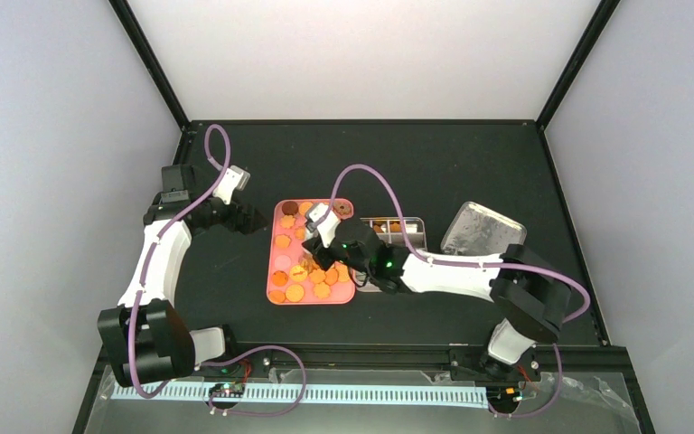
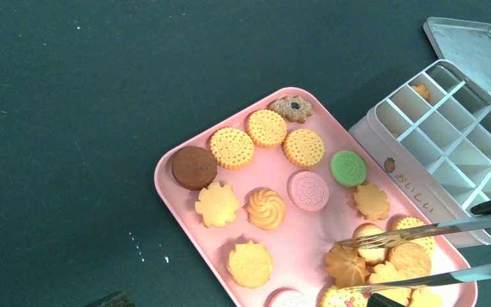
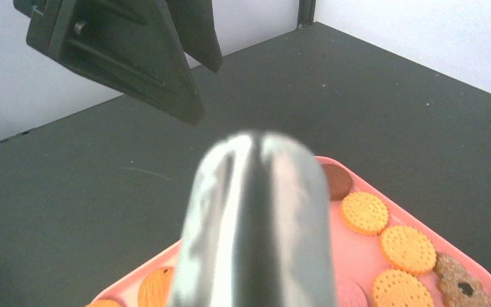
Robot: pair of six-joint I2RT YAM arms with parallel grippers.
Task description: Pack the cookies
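Note:
A pink tray [image 2: 275, 256] holds round, flower-shaped and swirled cookies. My right gripper [image 1: 314, 256] is over it, shut on metal tongs, whose bent end [image 3: 256, 217] fills the middle of the right wrist view. The tongs' forked tips lie on either side of a golden ridged cookie [image 2: 346, 266]; I cannot tell whether they grip it. To the tray's right stands a white box [image 2: 409, 169] divided into compartments, a few with cookies inside. Left of the tray my left gripper [image 1: 251, 222] hangs open and empty, its fingers [image 3: 128, 61] also visible from the right wrist.
A flat metal lid [image 1: 483, 228] lies to the right of the box, behind the right arm. The dark table [image 1: 398, 172] is bare at the back and on the left. Purple hoses [image 1: 389, 194] loop above both arms.

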